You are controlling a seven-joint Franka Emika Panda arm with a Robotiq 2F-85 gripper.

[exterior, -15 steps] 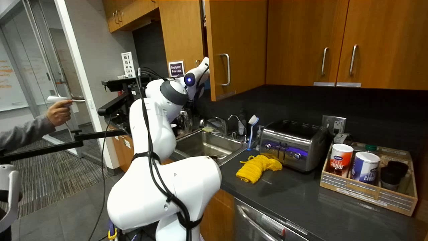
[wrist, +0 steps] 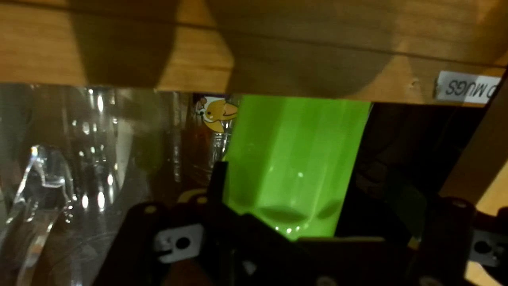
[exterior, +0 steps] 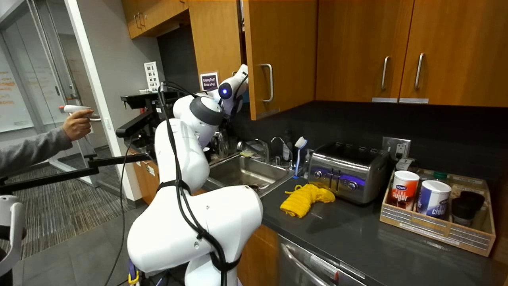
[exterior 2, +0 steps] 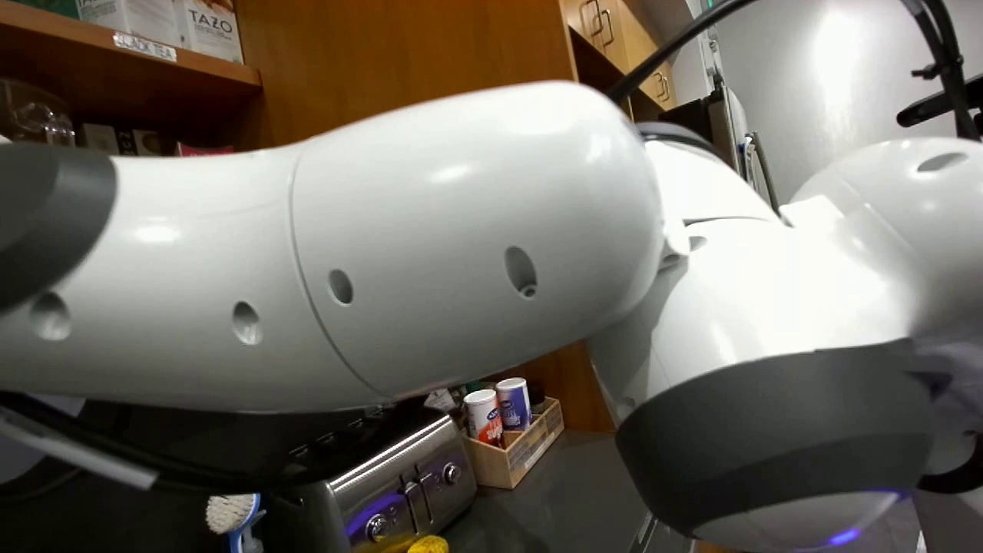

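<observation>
In the wrist view a bright green cup (wrist: 300,162) stands inside the cabinet, under a wooden shelf edge (wrist: 304,71). My gripper is open, its dark fingers (wrist: 218,183) spread to either side of the cup in this view. Shadow makes the right finger hard to make out, and contact with the cup cannot be judged. From outside, the wrist of the arm (exterior: 233,88) reaches behind the open cabinet door (exterior: 281,52), which hides the gripper.
Clear glasses (wrist: 95,157) crowd the left of the cup; a cabinet side wall (wrist: 476,147) bounds the right. Below are a sink (exterior: 247,171), a yellow cloth (exterior: 304,200), a toaster (exterior: 350,171) and a wooden tray (exterior: 438,226) with canisters.
The wrist of the arm has risen very slightly behind the door. At the left, the person's hand with the controller has moved up and to the right.
</observation>
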